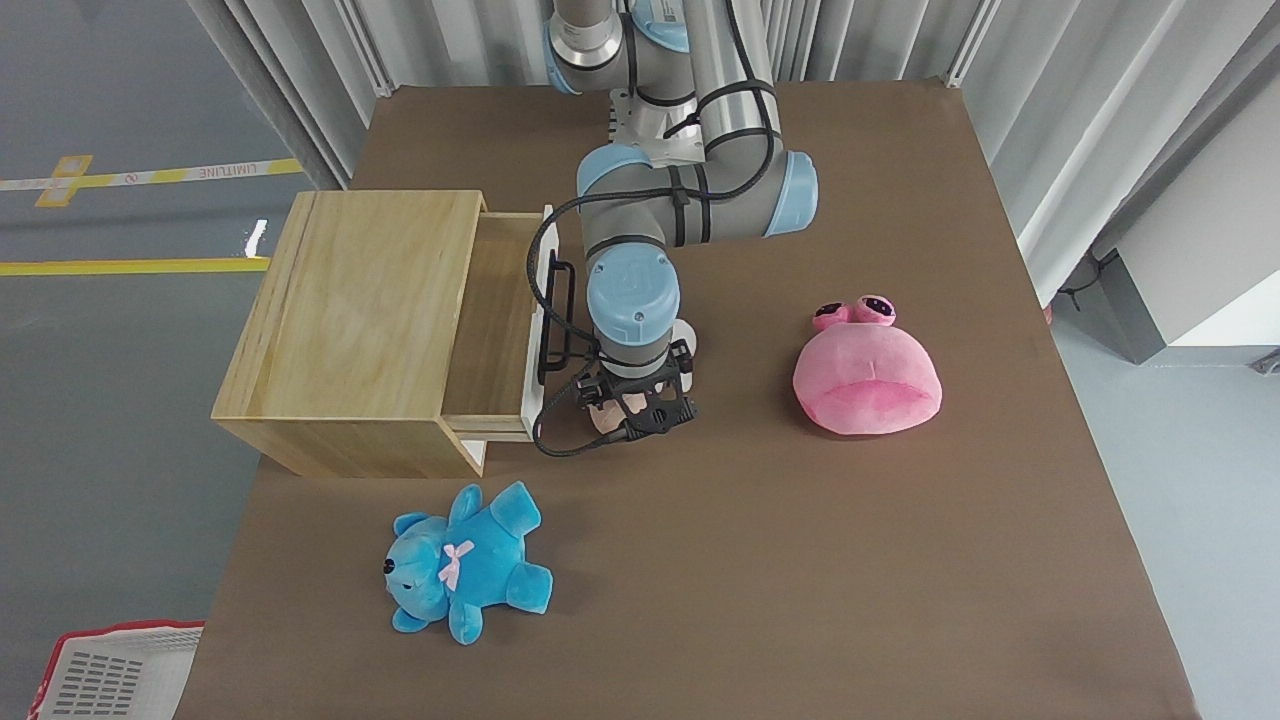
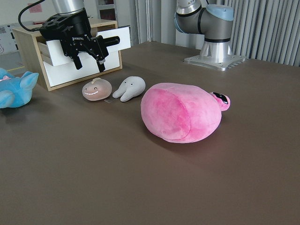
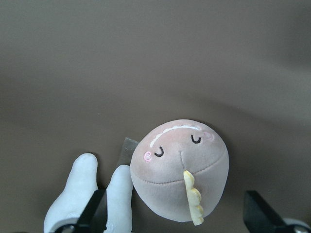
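The gripper (image 2: 90, 65) hangs open in front of the drawer unit, above a small round blush-pink plush (image 3: 165, 189) with a pale twisted tuft and a stitched smiling face, and a white tooth-shaped plush (image 2: 132, 86) lying beside it. In the wrist view both finger tips show at the bottom, far apart, with the round plush lying beyond and between them on the table, not held. In the front view the gripper and arm hide most of both small plushes.
The wooden unit (image 1: 348, 312) has an upper drawer (image 1: 492, 324) pulled out. A blue bear (image 1: 486, 552) lies nearer the front, a large pink plush (image 1: 864, 378) on the right. The right front table is clear.
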